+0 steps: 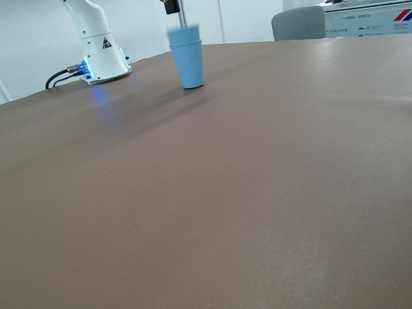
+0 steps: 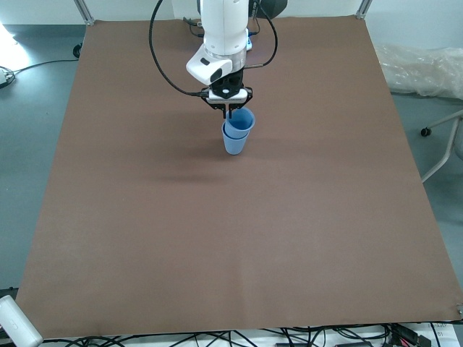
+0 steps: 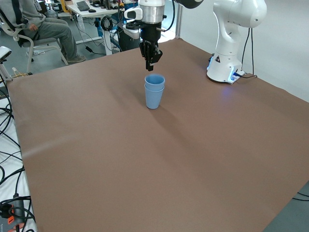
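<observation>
Two light blue cups, stacked, stand on the brown table: the upper cup (image 2: 241, 123) sits inside the lower cup (image 2: 234, 144). They also show as a stack (image 1: 188, 64) in the top view and (image 3: 153, 96) in the right view. My gripper (image 2: 227, 113) is directly at the upper cup's rim in the left view, and in the right view the gripper (image 3: 149, 65) is just above the stack. Whether its fingers are apart or touching the cup I cannot tell.
The table (image 2: 231, 238) is otherwise bare, with wide free room around the cups. The arm's base (image 3: 224, 67) stands at its edge by a white wall. Cables (image 3: 12, 174) run along another edge; a seated person is off the table.
</observation>
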